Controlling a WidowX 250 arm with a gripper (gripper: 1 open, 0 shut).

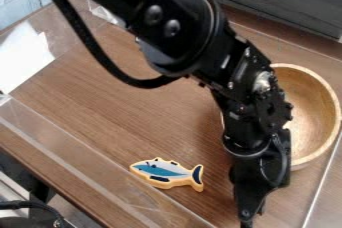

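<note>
My black gripper (pixel 249 204) points down at the near right of the table, just in front of a wooden bowl (pixel 310 107), whose lower left part it hides. It looks shut, with nothing visible between its fingers. A flat wooden fish piece (pixel 166 172), blue and white with a pale edge, lies on the table to the left of the gripper, apart from it.
The wooden table (pixel 107 112) is clear through the middle and left. Clear strips run along its near edge and right side. A white sheet (pixel 20 60) lies at the far left, and a grey wall stands behind.
</note>
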